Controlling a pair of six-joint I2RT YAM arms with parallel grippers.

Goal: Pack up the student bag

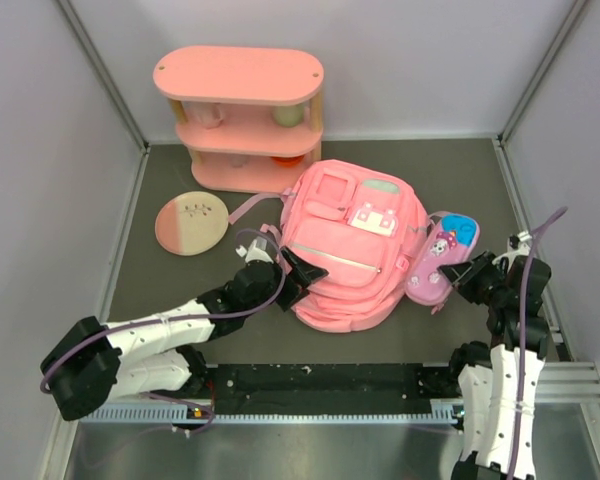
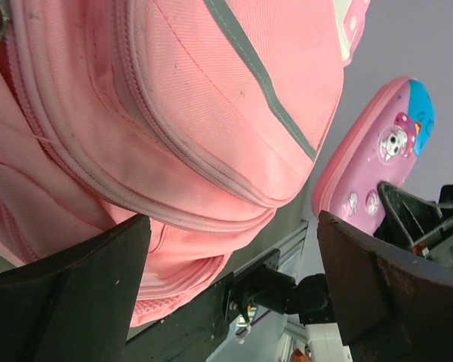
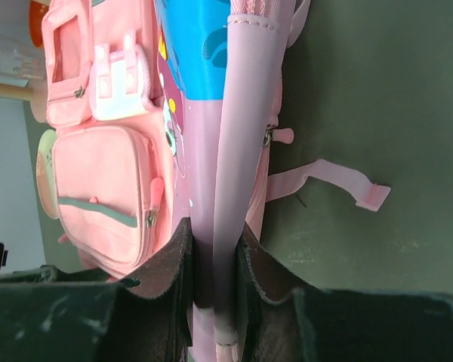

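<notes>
The pink backpack [image 1: 340, 240] lies in the middle of the floor. A purple pencil case with a blue end and cartoon print [image 1: 442, 250] is raised at its right side, gripped by my right gripper [image 1: 454, 274]; the right wrist view shows the case [image 3: 211, 151] between both fingers. My left gripper [image 1: 305, 275] is at the backpack's left front, open, with its fingers over the zippered edge [image 2: 181, 219] in the left wrist view and nothing held between them.
A pink three-tier shelf [image 1: 238, 72] with cups and bowls stands at the back left. A round two-tone plate [image 1: 185, 225] lies left of the backpack. Bare floor [image 1: 470, 180] shows at the back right.
</notes>
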